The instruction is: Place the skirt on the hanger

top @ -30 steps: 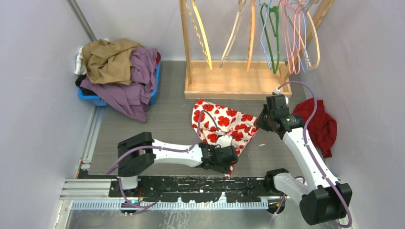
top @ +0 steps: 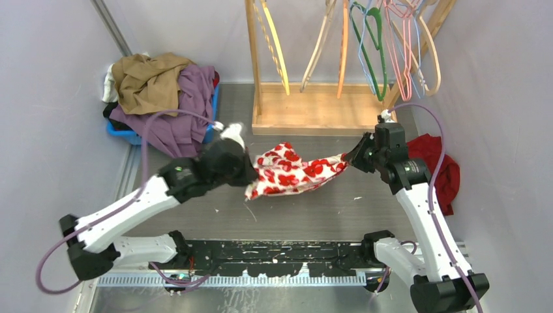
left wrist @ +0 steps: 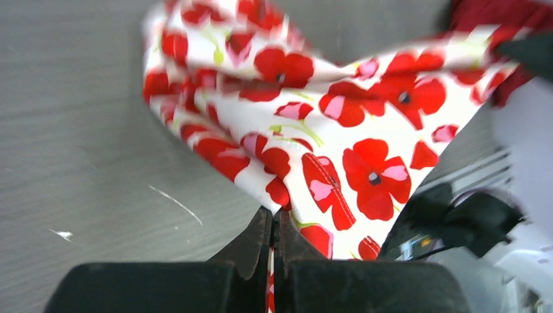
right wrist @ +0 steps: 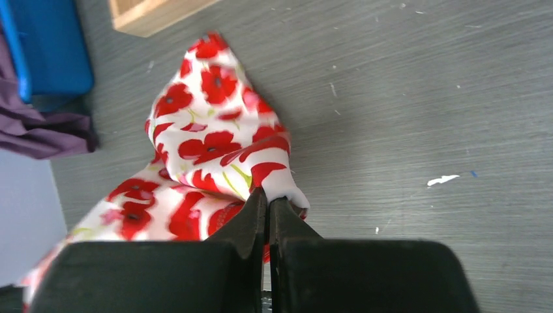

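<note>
A white skirt with red flowers [top: 300, 175] stretches between my two grippers above the grey floor. My left gripper is shut on a fold of the skirt; its cloth [left wrist: 365, 150] spreads up and to the right in the left wrist view. At the other end my right gripper is shut on a gathered bit of the skirt [right wrist: 209, 143]. From the top, the left gripper's tips are hidden behind the blurred arm. Several hangers, among them a green one [top: 381, 65] and an orange one [top: 343, 49], hang at the back.
A wooden rack base [top: 319, 107] stands behind the skirt. At the back left is a blue basket [top: 212, 134] heaped with purple cloth [top: 195, 98] and brown cloth [top: 147, 81]. A dark red cloth [top: 447, 176] lies by the right arm.
My left gripper has swung up and to the left from the front of the floor, pulling the skirt's near end with it. The right gripper has shifted only slightly.
</note>
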